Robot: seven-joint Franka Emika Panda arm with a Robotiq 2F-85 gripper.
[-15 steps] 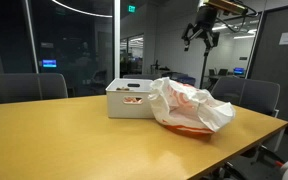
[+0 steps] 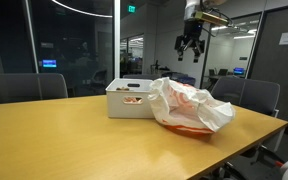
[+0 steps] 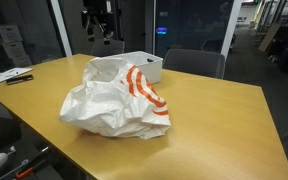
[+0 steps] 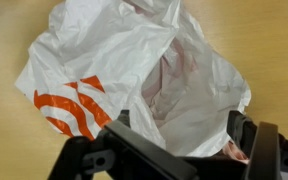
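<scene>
A crumpled white plastic bag with orange stripes [image 3: 119, 98] lies on the wooden table, close to a white box [image 2: 131, 98]. In the wrist view the bag [image 4: 114, 65] fills the middle, its mouth gaping in folds, and something pinkish shows inside. High above it hangs my gripper [image 2: 187, 60], pointing down and clear of the plastic. Its fingers [image 4: 242, 128] stand wide apart at the bottom of the wrist view, with nothing held between them. What the bag contains is mostly hidden.
Small items show inside the white box, too indistinct to name. A dark object [image 3: 20, 79] and papers [image 3: 6, 75] lie at the table's far left in exterior view 2. Much of the table [image 2: 54, 140] is bare. Chairs [image 2: 39, 88] stand behind it.
My arm has shifted left and down in exterior view 1, with the gripper lower over the bag. The bag and box have stayed put.
</scene>
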